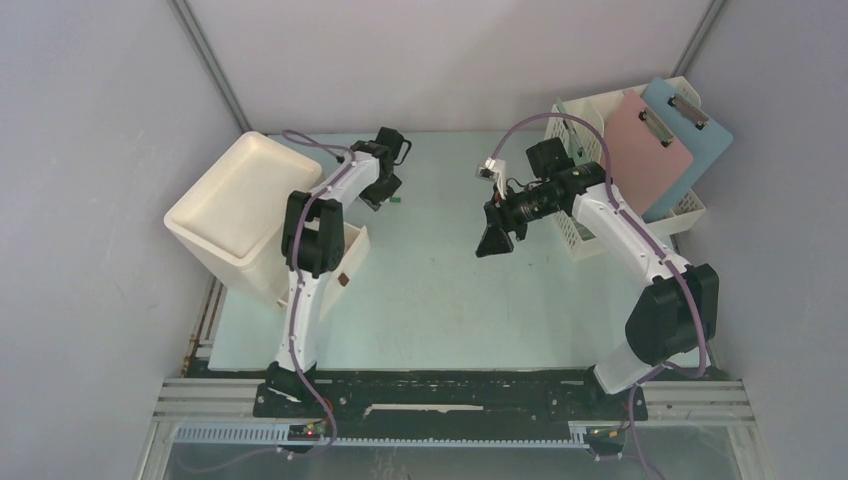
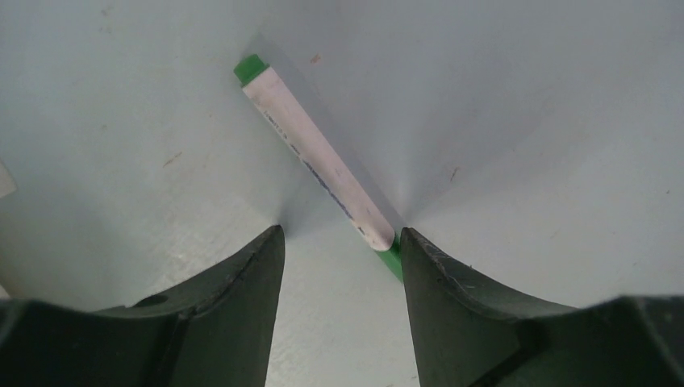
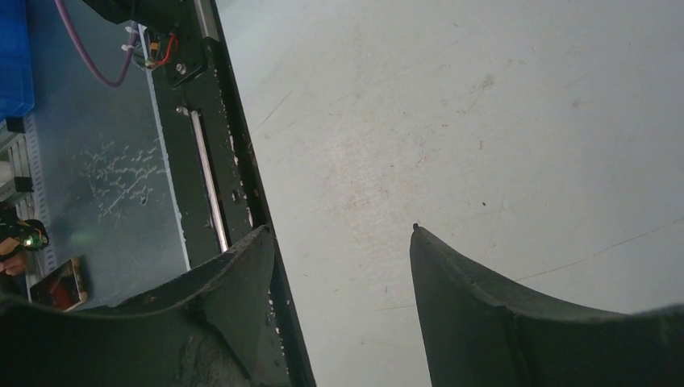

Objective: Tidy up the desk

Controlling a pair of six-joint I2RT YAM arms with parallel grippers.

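Note:
A white marker with green ends [image 2: 319,157] lies on the desk, seen diagonally in the left wrist view. My left gripper is open just over its lower end, with the marker between the fingertips' lines; in the top view this gripper [image 1: 378,195] covers most of the marker. My right gripper is open over bare desk near the front edge in its wrist view, with nothing between its fingers.
At left stand a cream bin [image 1: 205,215] and an open drawer [image 1: 350,265], partly hidden by my left arm. At right a white rack [image 1: 685,215] holds pink and blue clipboards [image 1: 645,150]. The middle of the desk is clear.

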